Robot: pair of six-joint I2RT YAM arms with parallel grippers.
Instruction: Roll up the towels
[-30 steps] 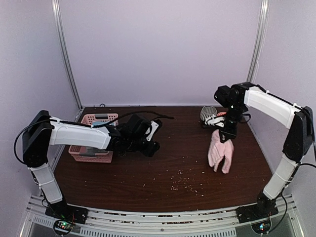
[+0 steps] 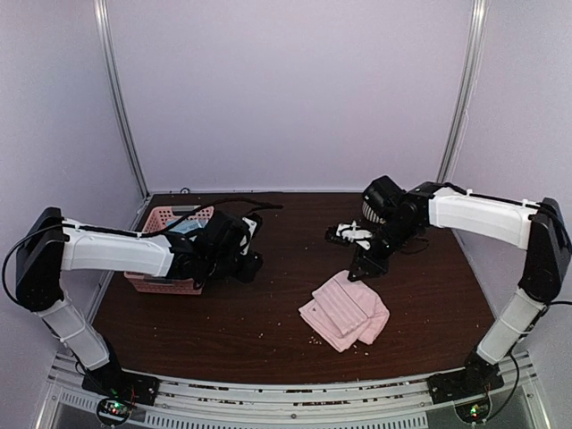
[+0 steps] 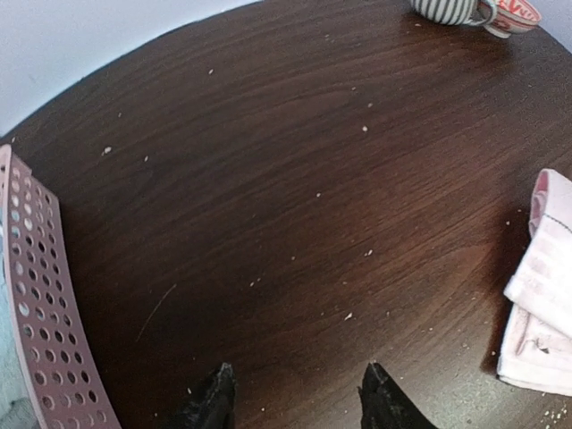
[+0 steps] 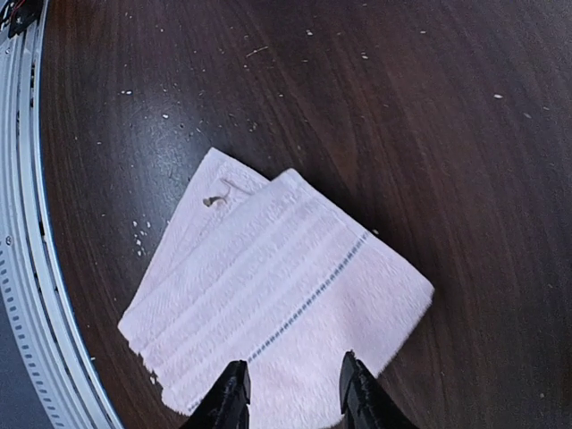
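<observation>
A pink towel (image 2: 344,313) lies loosely folded on the dark table, right of centre, its layers uneven. In the right wrist view the towel (image 4: 286,286) fills the middle, with a small loop showing near one corner. My right gripper (image 2: 356,273) is over the towel's far edge; its fingers (image 4: 234,393) stand apart, with towel visible beyond the gap and nothing gripped. Beside the basket my left gripper hangs over bare table, its fingers apart and empty. The towel's edge (image 3: 545,268) shows at the right of the left wrist view.
A pink perforated basket (image 2: 161,286) with cloths inside stands at the left, partly behind the left arm. At the far right are a striped cup (image 3: 451,9) and a patterned bowl (image 3: 514,16). White crumbs dot the table. The middle of the table is clear.
About a second ago the towel hung from my right gripper; now it lies on the table, let go. Since about a second ago, the right gripper has moved left, and the left gripper slightly left.
</observation>
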